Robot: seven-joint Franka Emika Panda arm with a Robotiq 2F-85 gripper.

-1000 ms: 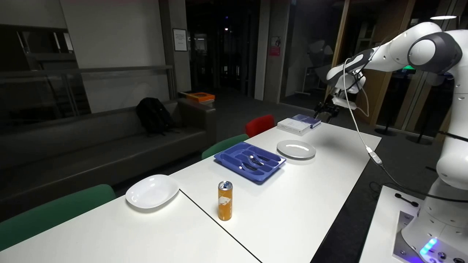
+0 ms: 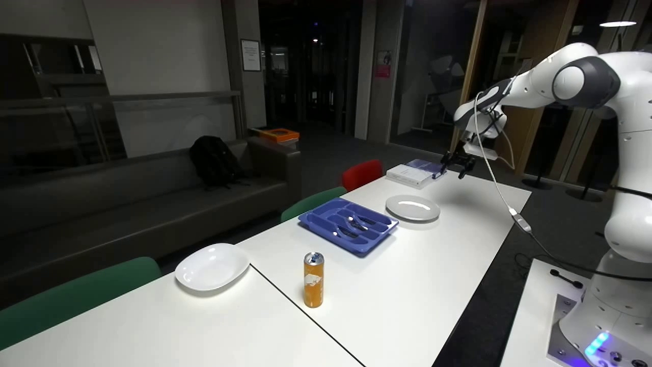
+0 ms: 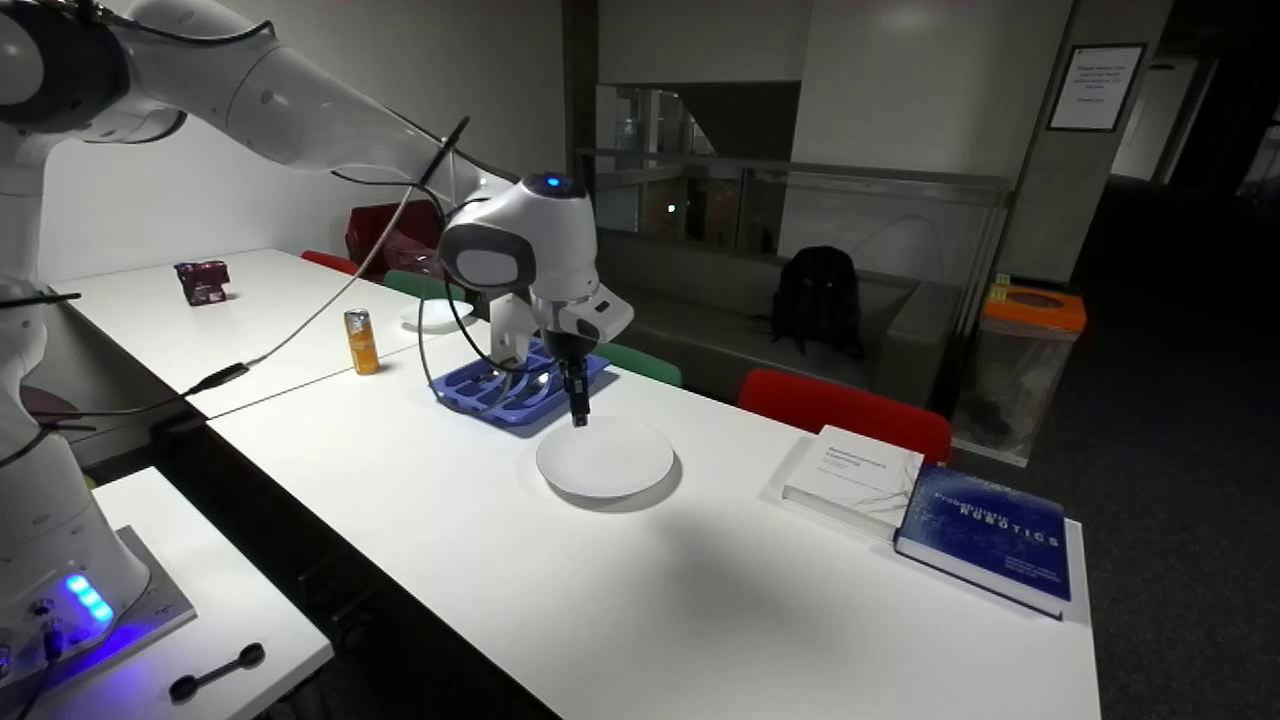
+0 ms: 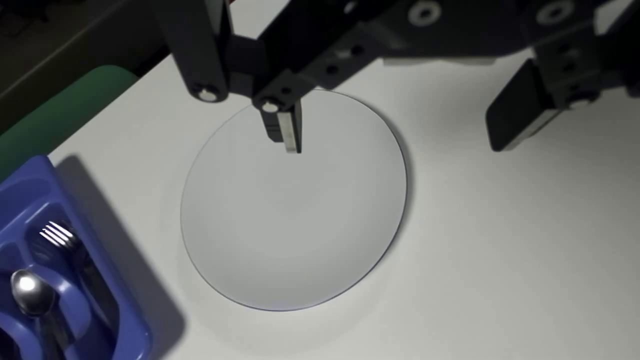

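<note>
My gripper is open, its fingers wide apart and nothing between them. Below it in the wrist view, a round pale plate (image 4: 294, 222) lies flat on the white table, clear of the fingers. The left finger (image 4: 291, 129) appears over the plate's far part; the right finger (image 4: 519, 111) appears over bare table beyond the rim. A blue cutlery tray (image 4: 135, 336) sits beside the plate, with a fork (image 4: 58, 234) and a spoon (image 4: 30, 292) in its compartments. In exterior view 2 the arm reaches above the table, gripper (image 3: 579, 420) pointing down.
An orange can (image 2: 313, 281) stands upright near the table seam, and a white dish (image 2: 212, 267) lies farther left. A white book (image 3: 854, 474) and a blue book (image 3: 984, 534) lie at the table's end. Bare table surrounds the plate's near side.
The arm has lowered slightly, and the gripper appears a little lower and turned in exterior view 1. The plate, tray, can, dish and books have not moved.
</note>
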